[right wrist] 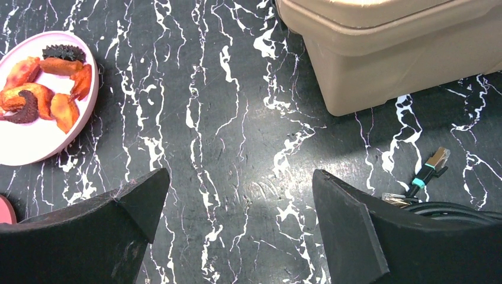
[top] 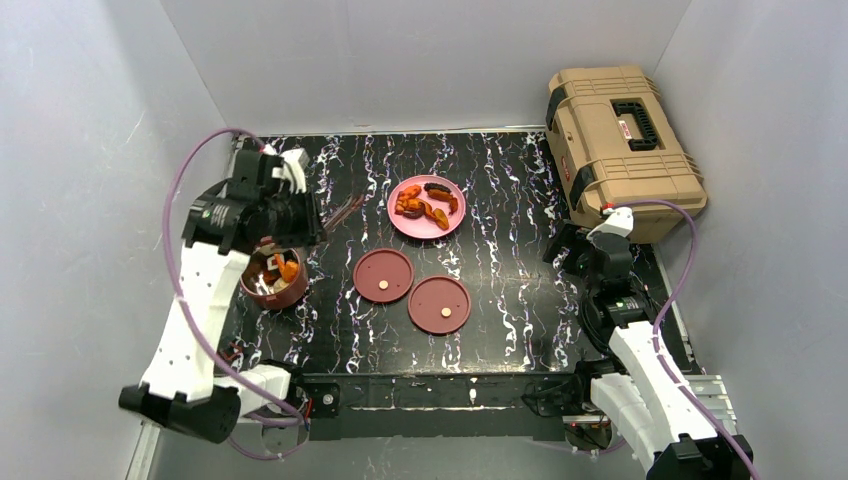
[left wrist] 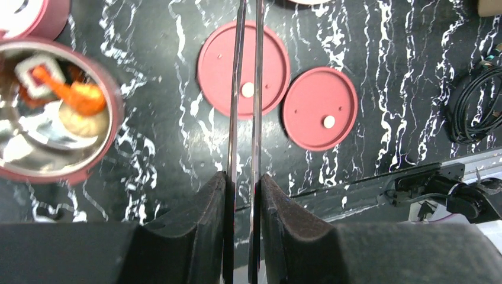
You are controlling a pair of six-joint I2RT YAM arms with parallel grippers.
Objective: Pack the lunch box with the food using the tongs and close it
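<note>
My left gripper is shut on a pair of long metal tongs (left wrist: 258,89). In the top view the tongs (top: 343,213) reach right from that hand, over bare table left of the pink plate (top: 396,222); no food clearly shows at their tips. Below the arm stands a red pot (top: 290,296) holding orange and pale pieces. A second red pot (left wrist: 54,22) appears only partly in the left wrist view. Orange and dark food pieces (right wrist: 64,111) lie on the plate. My right gripper is open over bare table, empty.
Two red round lids (top: 383,262) (top: 440,290) lie flat at the middle front. A tan case (top: 600,150) fills the back right corner. Black cable (left wrist: 460,112) lies coiled near the right front. Between plate and case the table is clear.
</note>
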